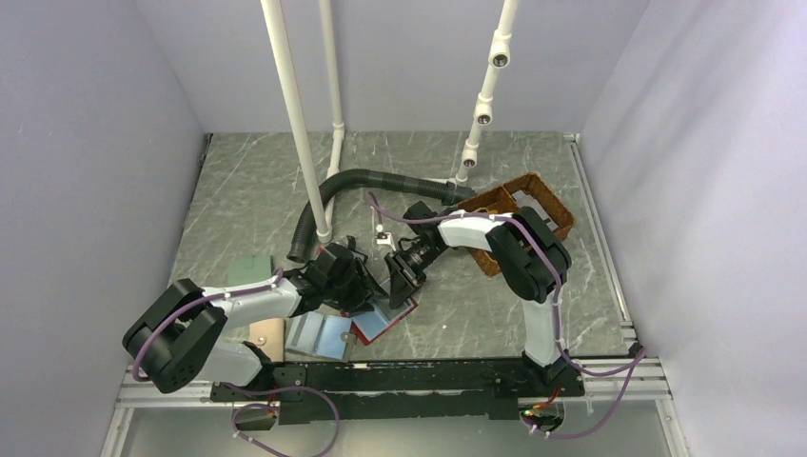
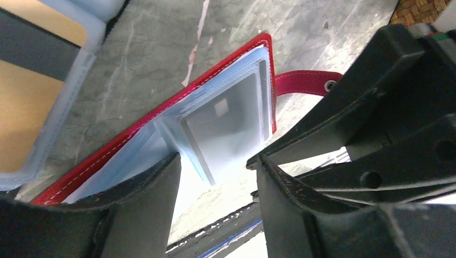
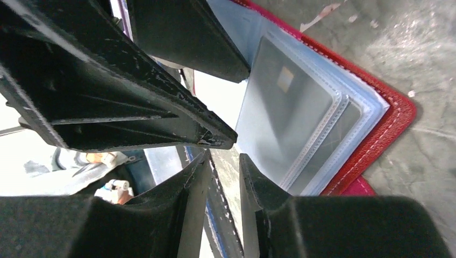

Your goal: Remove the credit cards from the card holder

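The red card holder lies open on the marble table, with translucent sleeves holding grey cards, also seen in the right wrist view as a stacked pocket. My left gripper hovers over the sleeves, fingers apart. My right gripper comes in from the right at the cards' edge, its two fingertips a short way apart, with no card visibly between them. Black finger parts of the other arm fill part of each wrist view.
Other card sleeves and a tan item lie lower left. A black hose runs behind, a wicker basket sits back right. Bare table is free at lower right.
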